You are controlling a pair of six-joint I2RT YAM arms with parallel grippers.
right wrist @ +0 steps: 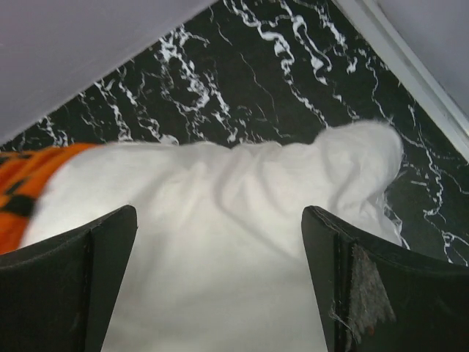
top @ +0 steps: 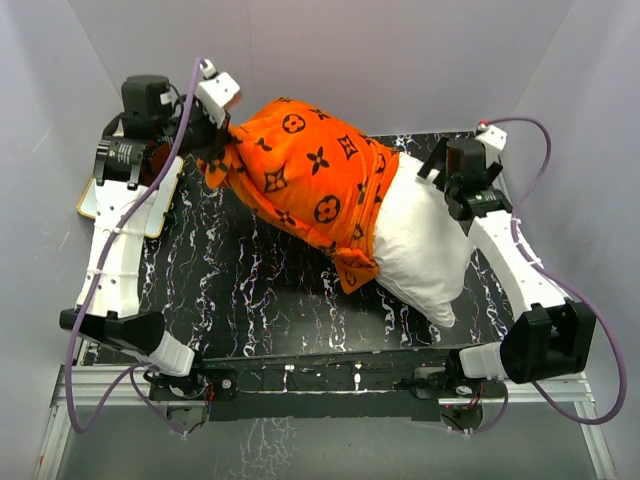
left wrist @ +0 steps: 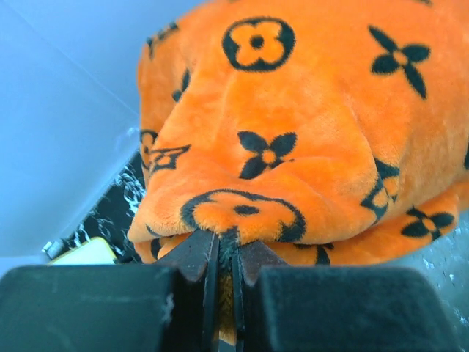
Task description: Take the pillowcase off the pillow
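The orange pillowcase [top: 305,165] with dark flower marks covers the left part of the white pillow [top: 425,235]; the pillow's right part is bare. In the top view, my left gripper [top: 218,140] is at the case's far left end, raised. The left wrist view shows its fingers pressed together on a fold of the orange cloth [left wrist: 253,209]. My right gripper [top: 435,165] stands open over the upper right of the pillow. In the right wrist view, its fingers [right wrist: 110,271] are wide apart, with white pillow fabric [right wrist: 212,242] below and between them, not clamped.
A whiteboard [top: 163,200] lies on the left, partly behind the left arm. Black marbled table [top: 215,290] is bare in front of the pillow. Grey walls [top: 300,50] stand close behind and at both sides.
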